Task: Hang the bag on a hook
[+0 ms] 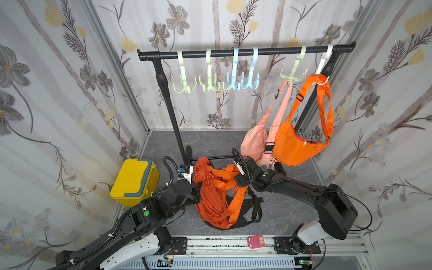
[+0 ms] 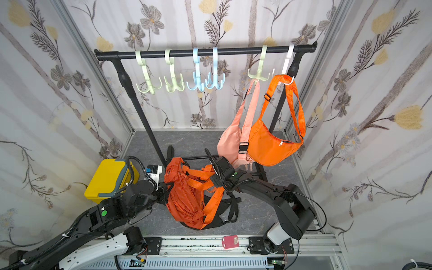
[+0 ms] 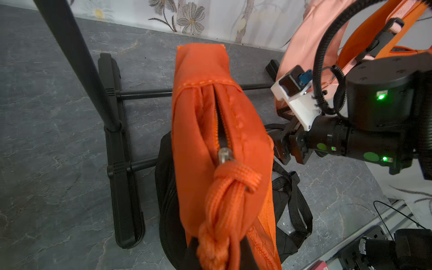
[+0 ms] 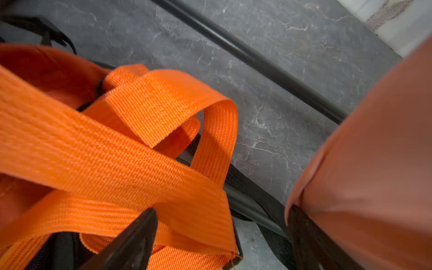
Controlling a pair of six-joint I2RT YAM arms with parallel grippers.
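An orange-red backpack (image 1: 215, 202) with orange webbing straps lies on the grey floor below the rack, its black back panel partly under it. My left gripper (image 1: 198, 192) is shut on its left edge; in the left wrist view the bag's zipped orange end (image 3: 220, 117) and knotted cord stand up before the camera, hiding the fingertips. At the straps, my right gripper is open, a folded orange strap (image 4: 180, 202) beside and behind its left finger. Several empty hooks hang on the bar, among them a green hook (image 1: 183, 81) and a blue hook (image 1: 234, 76).
A pink bag (image 1: 254, 141) and an orange shoulder bag (image 1: 294, 144) hang at the right, the pink one close against my right gripper. A yellow box (image 1: 130, 180) stands at the left. The rack's left post (image 1: 168, 108) rises near my left arm.
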